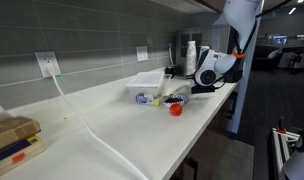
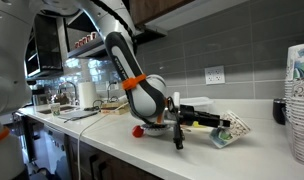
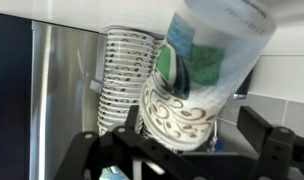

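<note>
A patterned paper cup (image 2: 235, 133) with green and white patches leans at a tilt near the counter's right part in exterior view 2. My gripper (image 2: 226, 124) reaches sideways to it, low over the counter. In the wrist view the cup (image 3: 204, 62) fills the middle, just ahead of the open gripper, whose dark fingers (image 3: 260, 130) show on either side of its lower end. Whether they touch it, I cannot tell. A tall stack of nested cups (image 2: 300, 100) stands to the right, seen also as a patterned column (image 3: 127, 65) in the wrist view.
On the white counter (image 1: 112, 120) a red ball (image 1: 176, 111), a white box (image 1: 145, 82) and some small packages (image 1: 148, 99) stand left of the arm. The counter's near left stretch is clear, apart from wooden boxes (image 1: 12, 140) at its end.
</note>
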